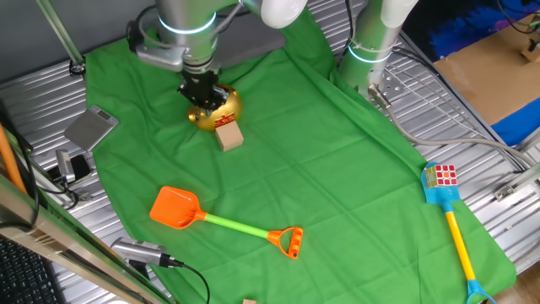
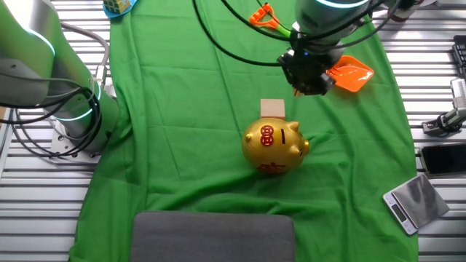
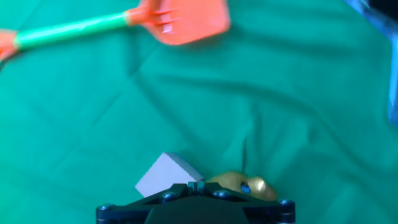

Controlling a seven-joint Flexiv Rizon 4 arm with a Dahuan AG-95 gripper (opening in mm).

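Observation:
A gold piggy bank (image 1: 228,108) with red markings sits on the green cloth, and a plain wooden block (image 1: 229,137) rests right beside it. In exterior view 2, the block (image 2: 272,108) lies at the upper side of the bank (image 2: 273,149). My gripper (image 1: 205,95) covers part of the bank in exterior view 1, yet exterior view 2 shows the gripper (image 2: 306,84) apart from both. In the wrist view, the black fingers of my gripper meet, with no object visible between them. The block (image 3: 166,175) and part of the bank (image 3: 239,182) show beyond them.
An orange shovel (image 1: 175,209) with a green shaft lies mid-cloth. A blue shovel (image 1: 438,193) holding a patterned cube (image 1: 440,176) lies at the right. A scale (image 1: 91,128) stands off the cloth's left edge. Between the two shovels, the cloth is bare.

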